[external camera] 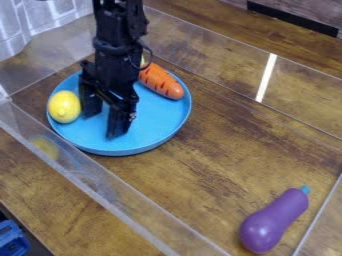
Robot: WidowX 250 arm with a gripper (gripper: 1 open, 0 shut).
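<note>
A black robot gripper (pixel 107 100) reaches down over a blue plate (pixel 140 135), its dark fingers spread apart between a yellow lemon (pixel 64 107) on the plate's left and an orange carrot (pixel 160 82) at its back right. I see nothing clearly held; the dark fingers partly hide the middle of the plate. A purple eggplant (pixel 274 219) lies on the wooden table at the front right, apart from the plate.
Clear plastic edges run along the left and front left. A small blue object (pixel 10 240) shows at the bottom left corner. The wooden table (pixel 247 125) is bare to the right of the plate.
</note>
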